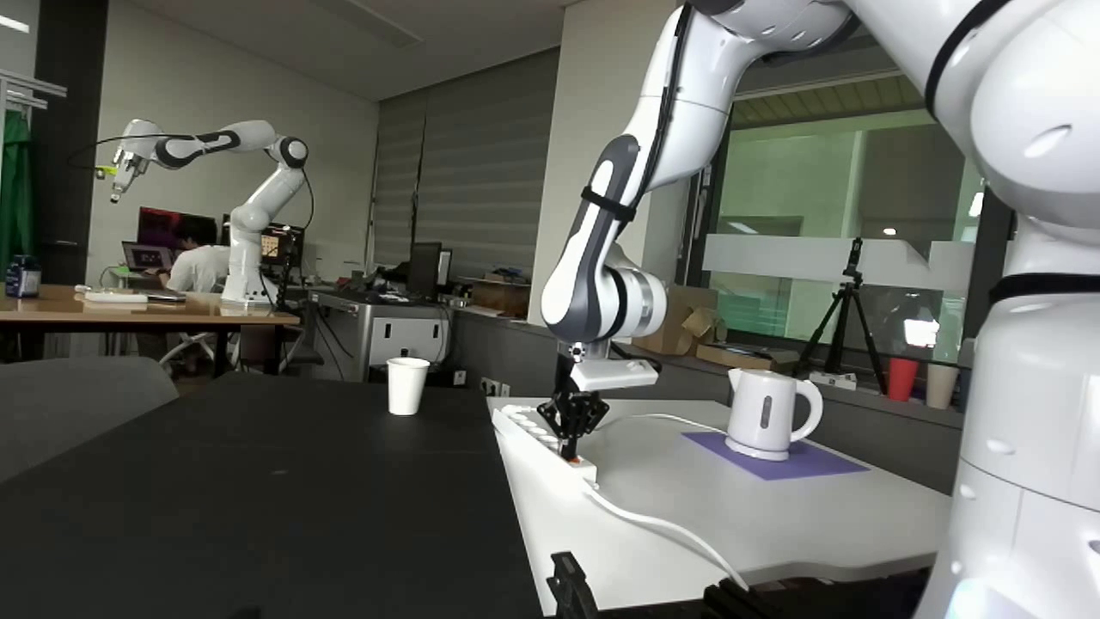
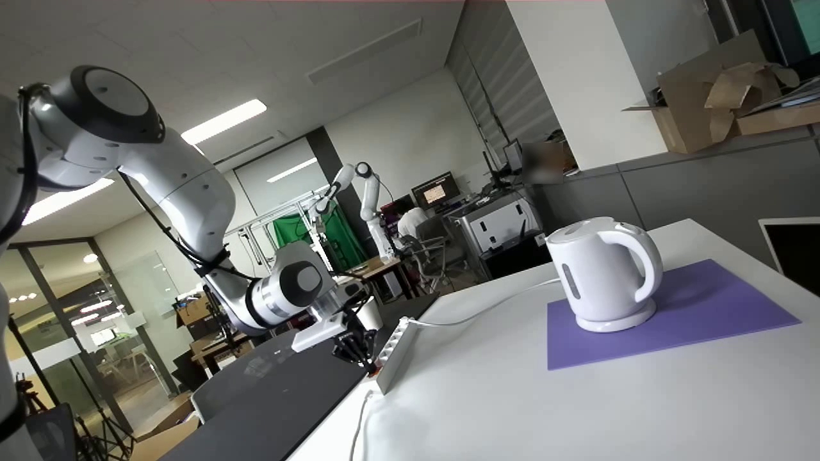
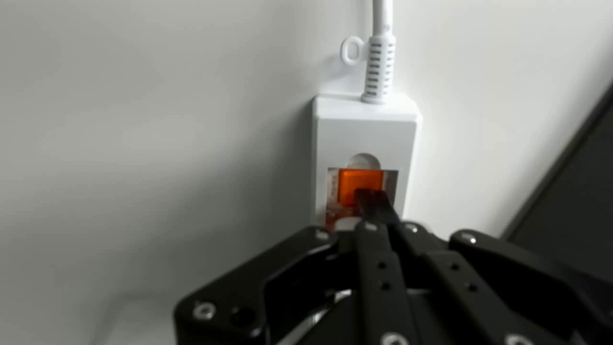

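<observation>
Along the white table's left edge lies a white power strip (image 1: 584,469), its sockets in a row and its cord leaving one end. The wrist view shows that end from above, with an orange rocker switch (image 3: 360,179) set in the strip (image 3: 368,135). My gripper is shut, nothing visible between its fingers, and its tips are at the switch, covering part of it. Whether the tips press on it I cannot tell. In the second exterior view the gripper (image 2: 370,367) points down at the strip's near end.
A white kettle (image 2: 603,273) stands on a purple mat (image 2: 692,307), well apart from the gripper. A white paper cup (image 1: 406,386) stands on the black table (image 1: 309,485) beside. The white cord (image 1: 660,525) runs over the table's front. The white table's middle is clear.
</observation>
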